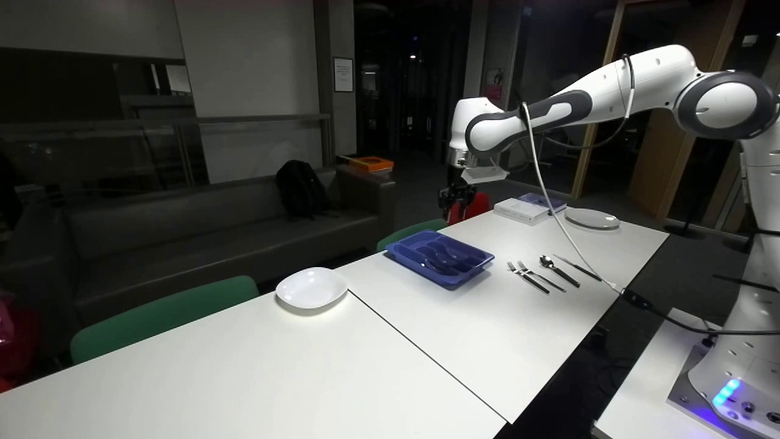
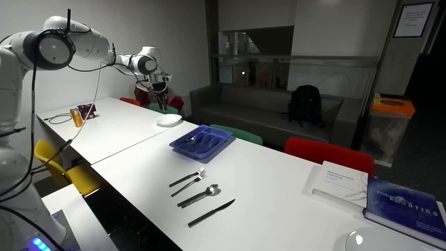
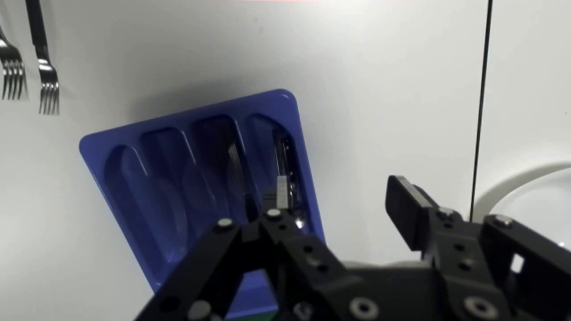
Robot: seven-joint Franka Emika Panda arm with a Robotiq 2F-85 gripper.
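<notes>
My gripper is part open in the wrist view, with the edge of a tray and bare table visible between its fingertips. Below it lies a blue cutlery tray (image 3: 187,115), whose near part is covered by my fingers. A fork (image 3: 233,155) and other dark, shiny cutlery (image 3: 285,155) rest in its compartments. Outside the tray, two forks (image 2: 184,179) lie side by side on the table. Near them are what look like two stacked spoons (image 2: 205,194) and a knife (image 2: 211,213). Exterior view 2 has the gripper (image 2: 162,102) raised above the table.
A white bowl (image 1: 312,288) stands close to the table seam. Toward the other end are a white book (image 2: 340,184), a blue book (image 2: 403,209) and a plate (image 1: 592,218). An orange can (image 2: 76,117) stands far left in exterior view 2. Much of the tabletop is bare.
</notes>
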